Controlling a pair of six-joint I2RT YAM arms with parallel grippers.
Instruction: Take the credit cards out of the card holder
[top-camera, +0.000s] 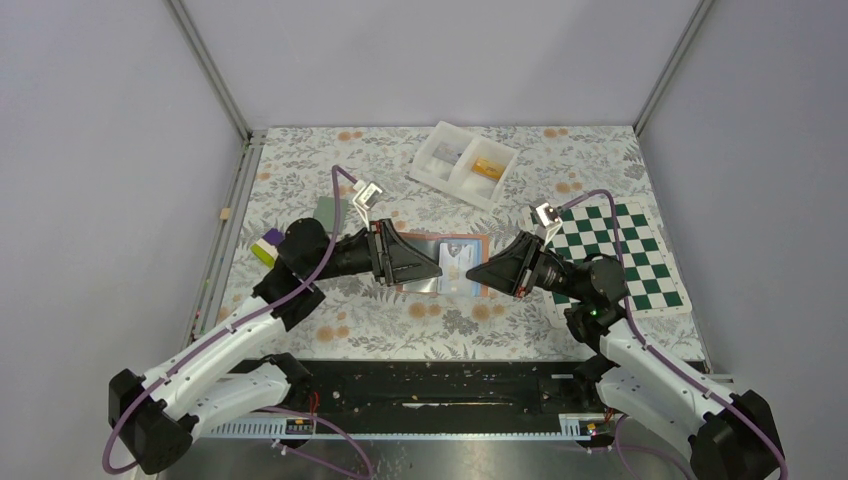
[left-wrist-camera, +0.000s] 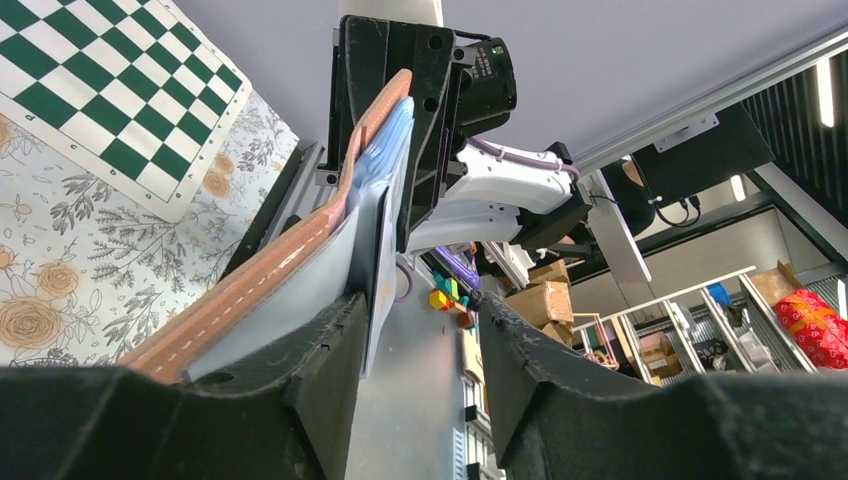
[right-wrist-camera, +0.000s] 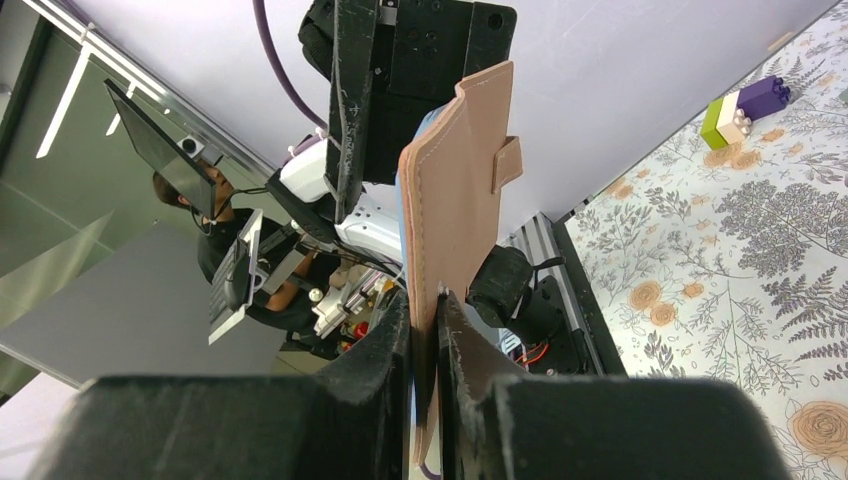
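A tan card holder (top-camera: 486, 246) is held open in the air between my two arms, its clear sleeves and pale cards (top-camera: 458, 262) showing in the top view. My right gripper is shut on the holder's edge, and the tan cover (right-wrist-camera: 465, 170) rises upright from its fingers. On the other side, my left gripper stands part open. A thin card or sleeve edge (left-wrist-camera: 378, 290) reaches into its gap, close to the left finger, while the tan cover (left-wrist-camera: 270, 265) passes outside that finger. Contact with the finger is hard to judge.
A white two-part box (top-camera: 447, 186) with a yellow item (top-camera: 487, 168) stands at the back. On the right lies a green checkered board (top-camera: 645, 255). Coloured blocks (top-camera: 267, 246) and a grey-green piece (top-camera: 328, 214) are at the left. The front of the patterned table is clear.
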